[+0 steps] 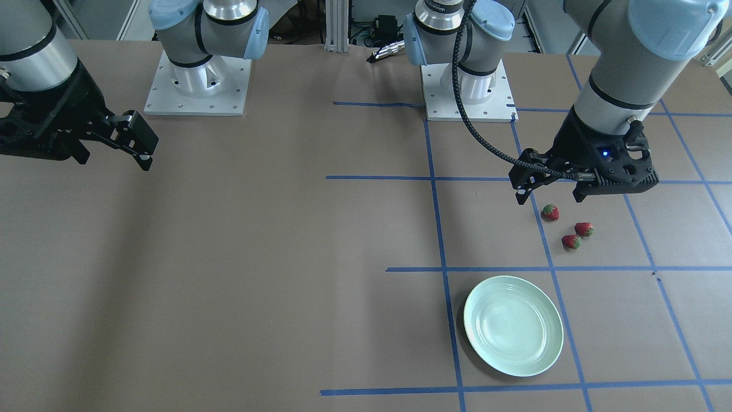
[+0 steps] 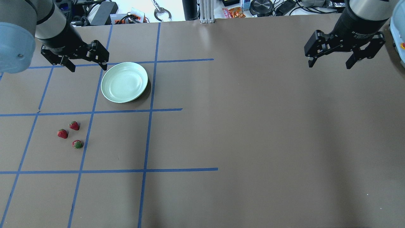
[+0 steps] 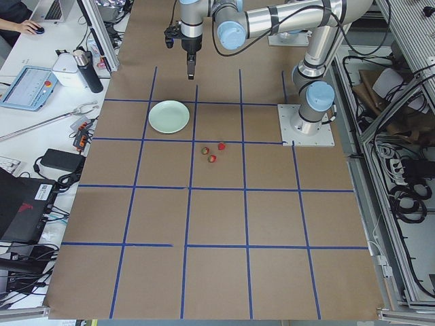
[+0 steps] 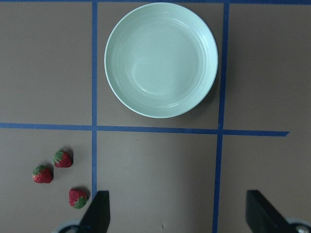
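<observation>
Three red strawberries with green caps lie close together on the taped table surface: one (image 4: pixel 62 158), a second (image 4: pixel 42 175) and a third (image 4: pixel 77 198) in the left wrist view. A pale mint, empty plate (image 4: pixel 160 60) lies apart from them, also seen in the top view as the round plate (image 2: pixel 124 82). My gripper hangs above the surface, open, its two black fingers wide apart at the bottom of the wrist view with nothing between them.
A second arm's black gripper (image 2: pixel 343 51) hangs at the top right of the top view. Blue tape lines form a grid on the table (image 2: pixel 246 133); its wide untaped area is clear. Cables and equipment lie beyond the edges.
</observation>
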